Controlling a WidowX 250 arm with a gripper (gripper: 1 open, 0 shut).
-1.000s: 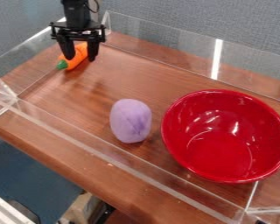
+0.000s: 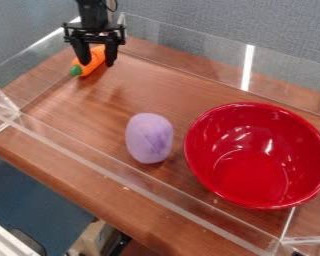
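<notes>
The black gripper point(image 2: 93, 50) is at the back left, over an orange carrot point(image 2: 88, 63) with a green top that lies near the clear wall. Its fingers reach down around the carrot; whether they are closed on it is too small to tell. A purple oval object point(image 2: 149, 138) lies in the middle front, and a large red bowl point(image 2: 256, 155) sits to its right.
Clear plastic walls point(image 2: 248, 70) border the wooden table point(image 2: 149, 85) at the back, sides and front. The middle of the table between the carrot and the bowl is clear. A blue floor shows at the lower left.
The gripper has shifted very slightly at the back left around the carrot. The purple object and the bowl have not moved.
</notes>
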